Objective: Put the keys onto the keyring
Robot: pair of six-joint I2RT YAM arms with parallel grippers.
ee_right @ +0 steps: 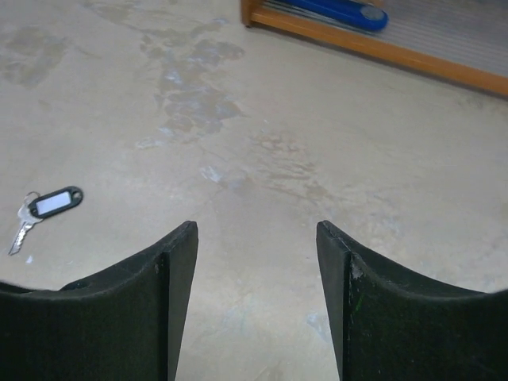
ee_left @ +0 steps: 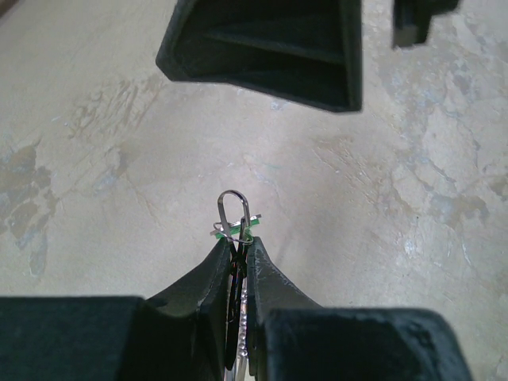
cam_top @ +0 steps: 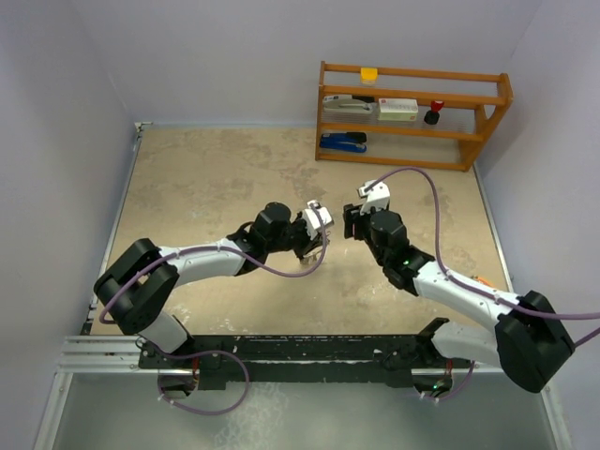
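In the left wrist view my left gripper is shut on a thin metal ring (ee_left: pixel 232 204), whose loop stands up above the fingertips. A small green piece (ee_left: pixel 236 229) shows at the ring's base. Dark and silvery parts show in the narrow slit between the fingers; what they are is unclear. My right gripper is open and empty over bare table, to the right of the left one. Left of it, in the right wrist view, a silver key (ee_right: pixel 24 226) with a black, white-labelled tag (ee_right: pixel 55 202) appears to lie on the table.
At the back right stands a wooden rack (cam_top: pixel 412 159) with a blue stapler (cam_top: pixel 344 143), a white box (cam_top: pixel 397 110) and other items. Both grippers are close together near the middle. Bare table (cam_top: pixel 197 187) stretches behind and to the left.
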